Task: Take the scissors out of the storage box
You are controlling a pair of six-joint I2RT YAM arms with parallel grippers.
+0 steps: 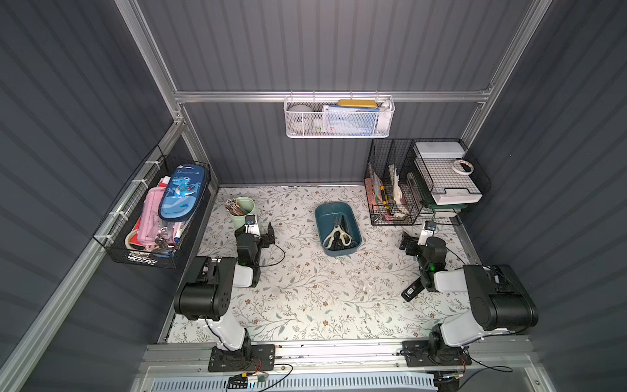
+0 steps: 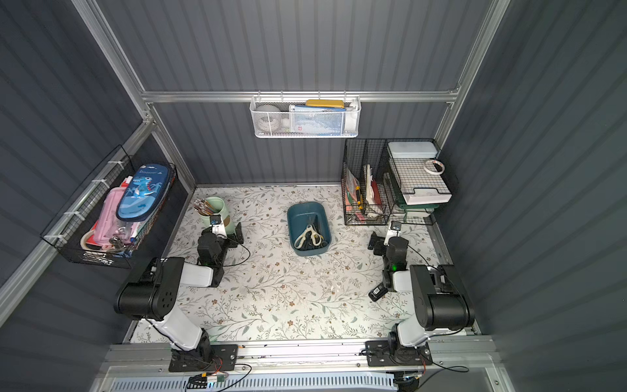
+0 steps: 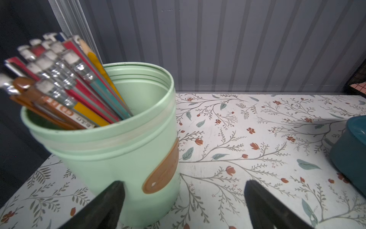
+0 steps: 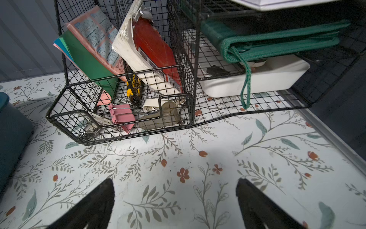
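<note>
A teal storage box [image 1: 350,215] stands mid-table, holding scissors with cream handles [image 1: 328,240] and dark blades, plus dark items hard to make out; in the left wrist view only part of the box [image 3: 348,152] shows at the right edge. My left gripper is open and empty at the left, close in front of the pencil cup, apart from the box. My right gripper is open and empty to the right of the box, facing the wire organizer, with bare table between its fingers.
A mint pencil cup [image 3: 125,164] stands left. A wire organizer [image 4: 194,106] with papers is back right. A black basket [image 1: 143,254] hangs left, a white mesh basket [image 1: 338,133] on the back wall. A small black device [image 2: 377,292] lies by the right arm. The front middle table is clear.
</note>
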